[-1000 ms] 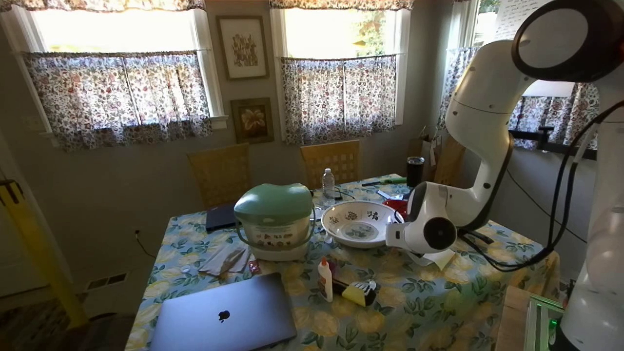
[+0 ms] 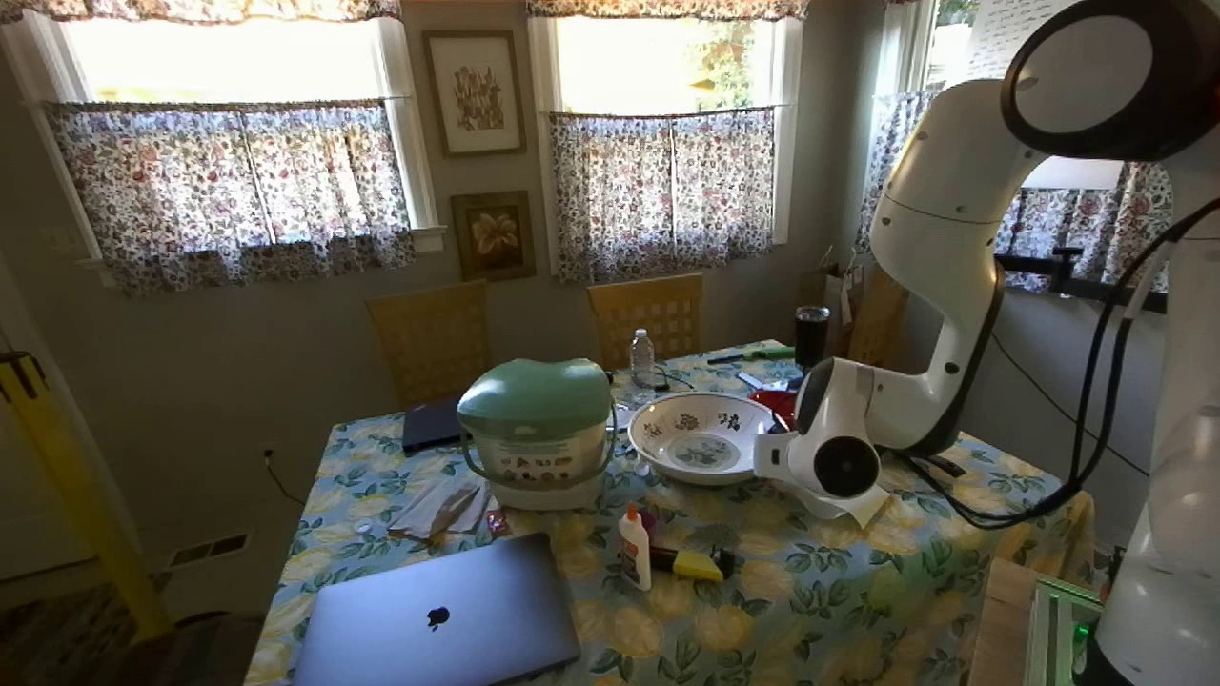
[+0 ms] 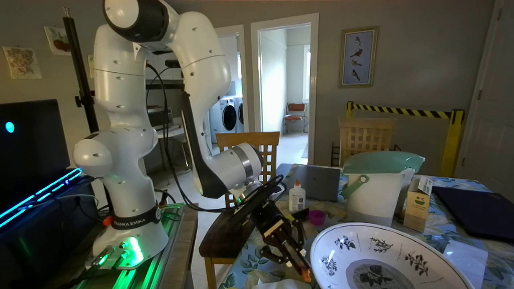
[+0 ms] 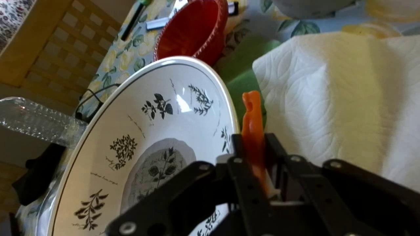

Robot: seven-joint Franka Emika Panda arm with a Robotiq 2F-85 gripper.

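Note:
My gripper is shut on a slim orange object, whose tip sticks out past the fingers. What the object is I cannot tell. Close beside the fingers, on their left in the wrist view, is the rim of a large white bowl with dark plant prints. The orange piece appears outside the bowl, by its rim; whether it touches the rim is unclear. In exterior view 2 my gripper points down beside the same bowl. From exterior view 1 the arm's wrist hides the fingers.
White paper towel lies right of the fingers. A red bowl stands beyond the white bowl, a clear bottle behind it. A green-lidded bucket, glue bottle, yellow-and-black item and laptop occupy the table.
The arm's wrist has shifted slightly left and down in exterior view 1. The yellow-and-black item near the glue bottle now shows a different side. The bowl looks unmoved.

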